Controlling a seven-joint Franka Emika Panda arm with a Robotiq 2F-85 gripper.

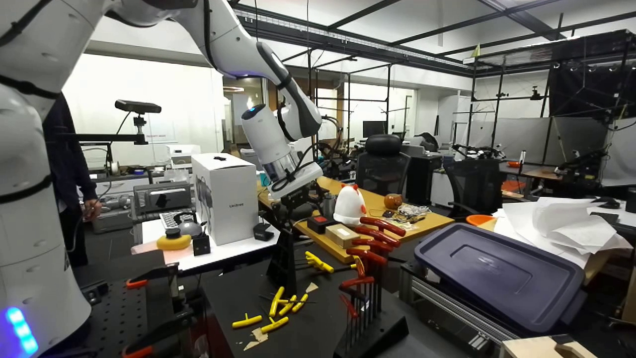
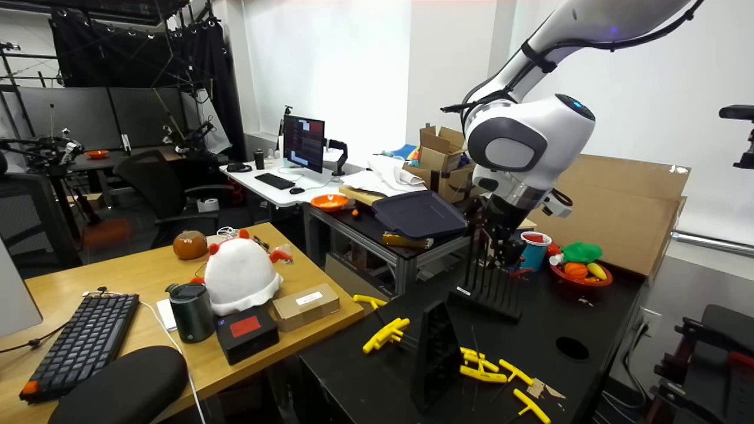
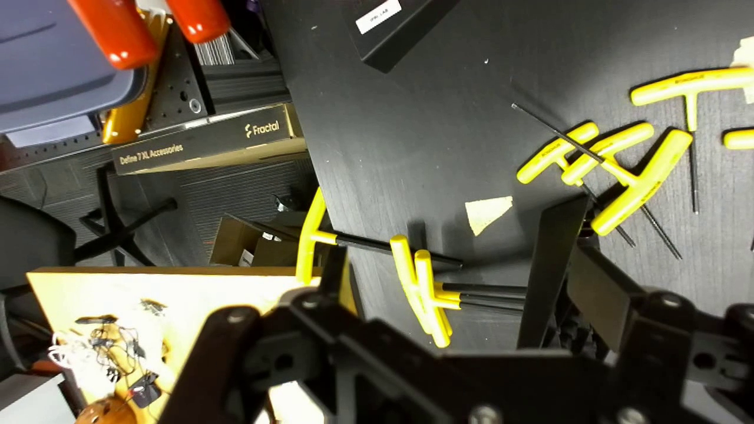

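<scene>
My gripper (image 1: 293, 208) is open above the black table, over an upright black stand (image 1: 282, 262). In the wrist view its fingers (image 3: 602, 295) are spread wide with nothing held; the stand (image 3: 555, 272) shows near the right finger, below it. Several yellow T-handle hex keys (image 3: 640, 185) lie loose on the table, some crossing one another. Others, among them a close pair (image 3: 424, 290), lie by the stand. A rack holds several red-handled hex keys (image 1: 369, 256) upright; its black base (image 2: 486, 300) shows in exterior view 2.
Beside the black table stands a wooden desk (image 2: 300, 339) with a white plush toy (image 2: 240, 272) and a small cardboard box (image 2: 306, 307). A dark bin (image 1: 498, 274) lid is beyond the rack. A red bowl of toys (image 2: 579, 275) and a blue cup (image 2: 535, 251) sit on the table's far side.
</scene>
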